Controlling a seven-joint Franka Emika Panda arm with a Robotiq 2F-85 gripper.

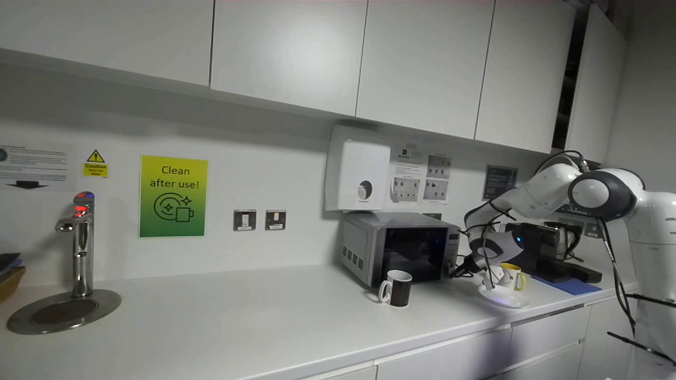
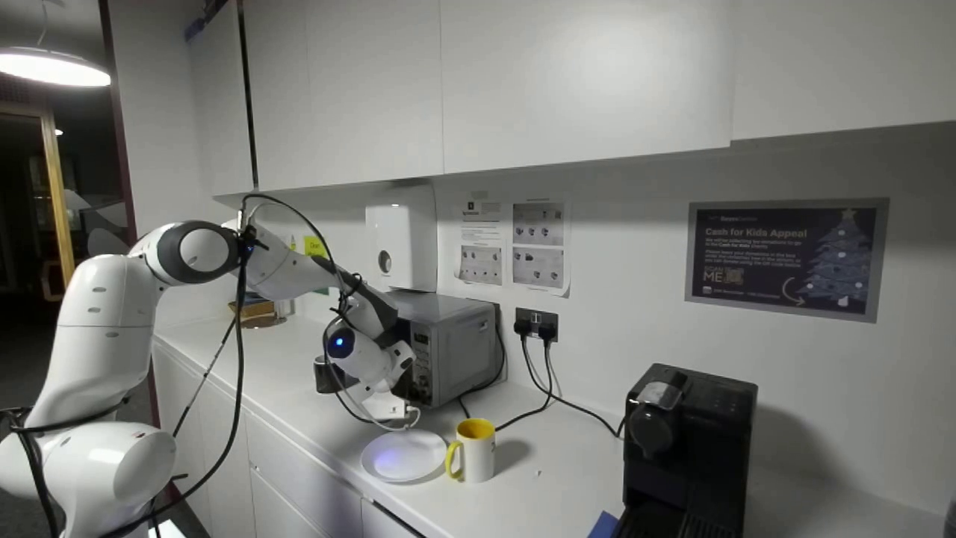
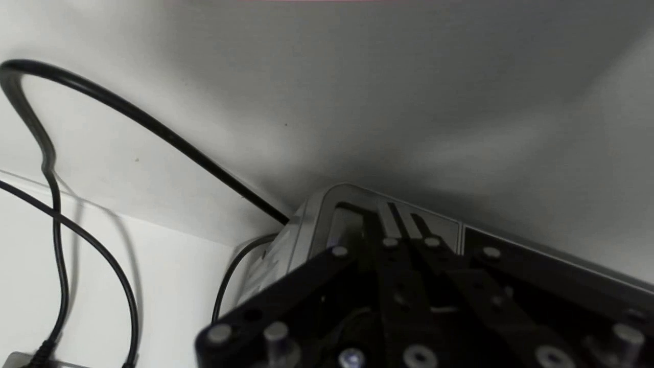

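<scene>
The grey microwave (image 1: 405,221) stands against the wall with its dark door closed. My gripper (image 1: 457,273) is low beside the right end of its front, by the control panel. In the wrist view the gripper is shut, its dark fingers close together with nothing visible between them. Their tips overlap the lower part of the microwave's panel (image 3: 349,222); whether they touch it I cannot tell. In exterior view 2 the arm's wrist (image 2: 381,363) hides the fingers and most of the microwave's front.
A black-and-white mug (image 1: 399,290) stands before the microwave. Under the wrist lie a white plate (image 2: 405,456) and, beside it, a yellow-handled mug (image 2: 475,450). Black cables (image 3: 153,125) run behind the microwave. A coffee machine (image 2: 690,439) stands farther right; the left counter is clear.
</scene>
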